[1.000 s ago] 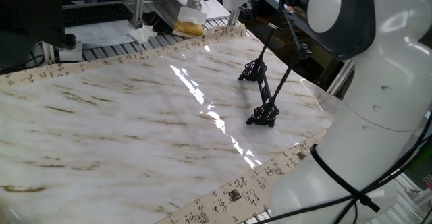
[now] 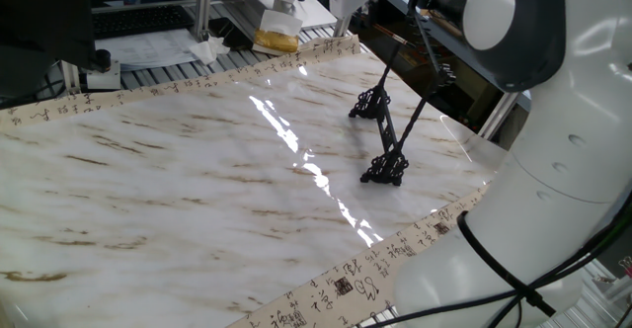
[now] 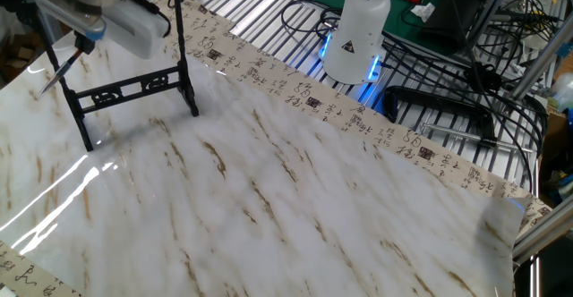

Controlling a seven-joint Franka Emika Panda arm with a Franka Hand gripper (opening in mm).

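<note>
A black rack (image 2: pixel 385 130) with two ornate feet and a crossbar stands upright on the marbled sheet (image 2: pixel 168 190). The same rack (image 3: pixel 125 89) is at the upper left in exterior view 2, its top cut off by the frame. Among its upper parts there shows my white gripper (image 3: pixel 85 42), whose fingers are small and dark. A thin, pointed stick (image 3: pixel 59 75) slants down from there; whether it is between the fingers or hanging from the rack is unclear. In exterior view 1 my arm (image 2: pixel 563 130) fills the right side.
Most of the sheet is bare, with bright glare strips. Its border (image 3: pixel 295 96) carries printed characters. Behind it are a yellow-bottomed object (image 2: pixel 276 40), a keyboard (image 2: pixel 138 20) and papers. My arm's base (image 3: pixel 354 51) and loose cables (image 3: pixel 483 73) lie beyond the sheet's edge.
In exterior view 1 my arm's elbow has shifted slightly to the right. The rack and the sheet have stayed put.
</note>
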